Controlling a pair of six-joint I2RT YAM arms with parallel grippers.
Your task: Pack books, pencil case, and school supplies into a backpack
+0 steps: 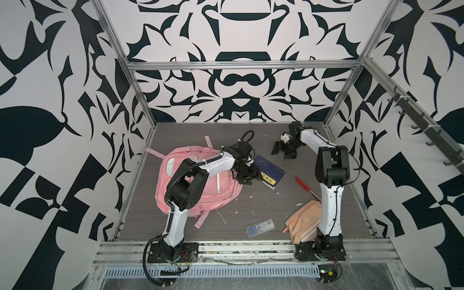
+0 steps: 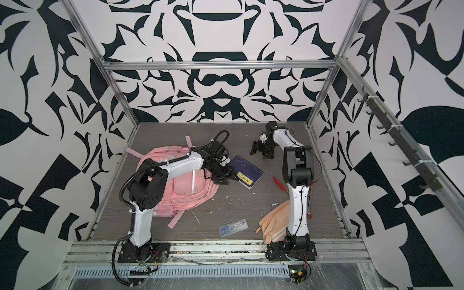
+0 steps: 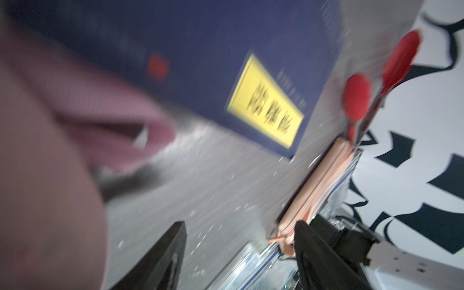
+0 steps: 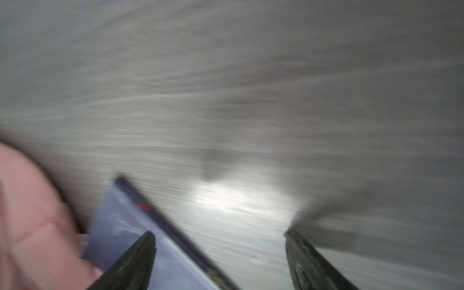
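Observation:
The dark blue book [image 1: 270, 169] with a yellow label lies just right of the pink backpack [image 1: 203, 193], which lies flat on the left. My left gripper [image 1: 249, 176] is at the backpack's right edge, beside the book's left side. Its fingers [image 3: 166, 256] are apart with nothing between them. Above the table beyond the book, my right gripper [image 1: 283, 150] stands open and empty; the book's corner [image 4: 135, 217] shows past one finger. A peach pencil case [image 1: 304, 222] and a clear case [image 1: 260, 227] with blue contents lie in front. A red-handled tool [image 1: 302, 183] lies at right.
White scraps [image 1: 252, 200] are scattered on the table between backpack and clear case. A second red-handled item [image 3: 401, 60] shows in the left wrist view. Table behind the book is bare. The right forearm [image 1: 333, 166] passes over the right side.

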